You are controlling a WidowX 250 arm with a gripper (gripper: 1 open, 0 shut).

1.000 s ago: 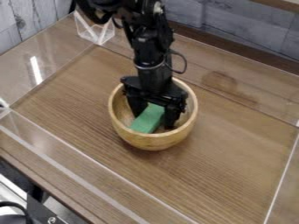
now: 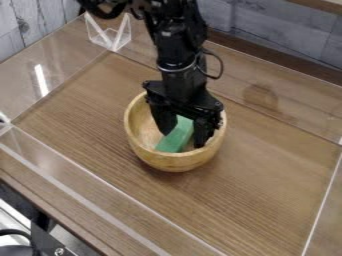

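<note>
A yellow round bowl [image 2: 150, 152] sits on the wooden table, with a green oblong object [image 2: 174, 140] lying inside it. My black gripper [image 2: 182, 122] is over the bowl, its fingers apart around the upper part of the green object and partly inside the rim. The arm hides the back of the bowl and some of the object; whether the fingers touch it is not clear.
The wooden tabletop [image 2: 261, 190] is clear around the bowl. A grey wall runs along the back, and a small white wire or clear item [image 2: 107, 30] is at the upper left.
My gripper has shifted slightly and risen a little from lower in the bowl. The green object stays in the bowl.
</note>
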